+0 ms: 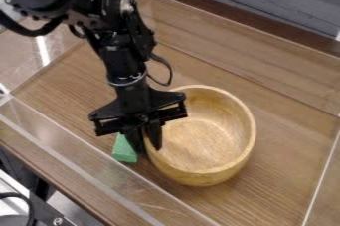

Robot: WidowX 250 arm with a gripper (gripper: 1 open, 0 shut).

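Observation:
My black gripper reaches down from the upper left over the near rim of a tan wooden-coloured bowl, its fingers close together at the bowl's left wall. A green block lies on the table just left of the bowl, below the fingers. The gripper appears shut at the bowl's rim; whether the rim is between the fingertips is hard to tell, as the dark fingers hide it.
The wooden table is clear to the right and behind the bowl. A grey panel runs along the back. A transparent edge strip and dark cable lie at the lower left.

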